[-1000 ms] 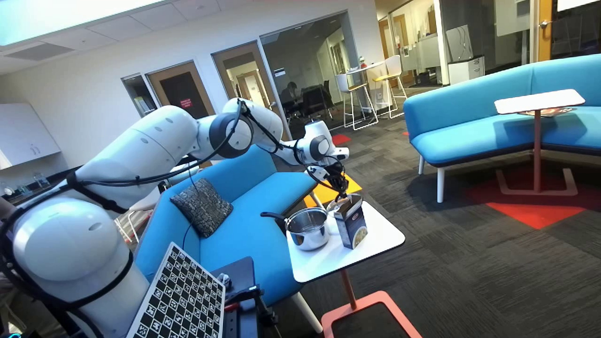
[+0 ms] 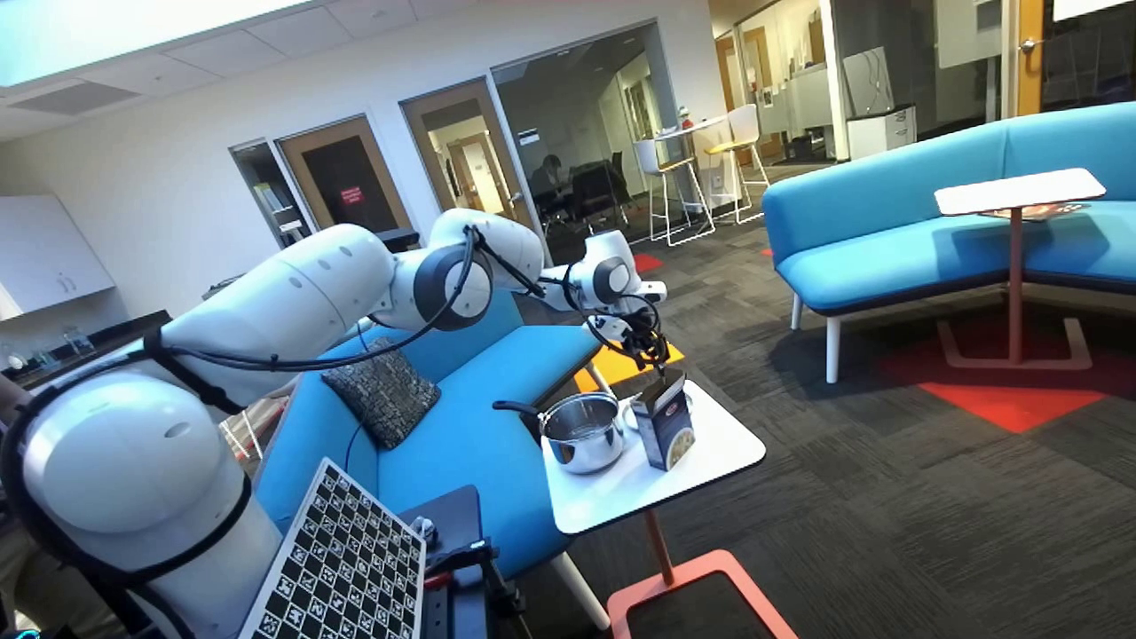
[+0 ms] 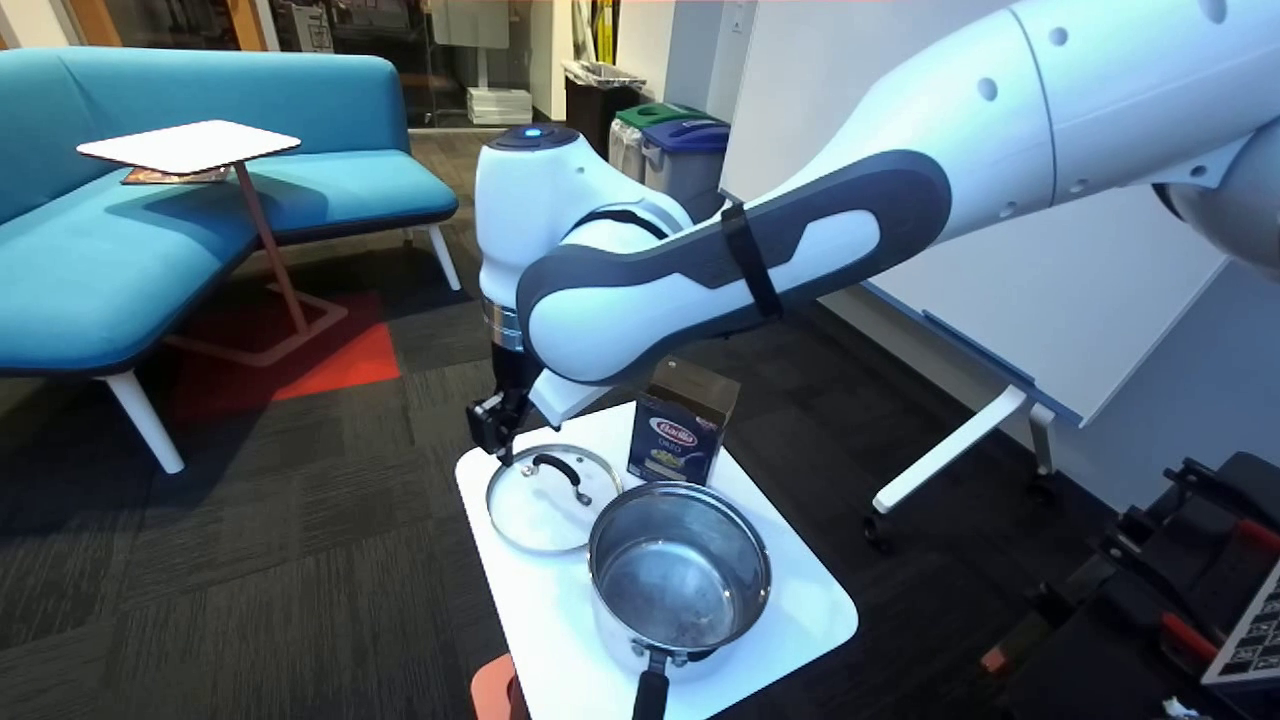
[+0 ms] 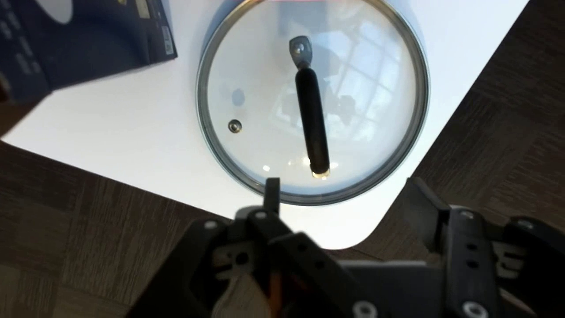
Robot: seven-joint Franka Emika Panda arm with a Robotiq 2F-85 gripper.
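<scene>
A glass lid (image 4: 365, 132) with a steel rim and black handle (image 4: 312, 119) lies flat on the white table (image 4: 132, 143). In the second exterior view, the lid (image 3: 528, 510) is beside the steel pot (image 3: 678, 588), which stands uncovered. My gripper is at the lid's outer edge, its fingers spread apart with nothing between them. The handle is clear of both fingers. From the side, the gripper (image 3: 498, 438) hangs just above the lid's far-left rim. In the first exterior view, the box partly hides the lid.
A dark blue Barilla box (image 3: 674, 438) with an open top stands upright close to the lid and pot. The pot's black handle (image 3: 649, 696) extends past the table edge. Bare tabletop (image 3: 816, 606) lies right of the pot. A blue sofa (image 2: 469, 447) adjoins the table.
The lid looked raised behind the box near my gripper; now it lies flat on the table. My gripper has shifted slightly right in the first exterior view, with the arm.
</scene>
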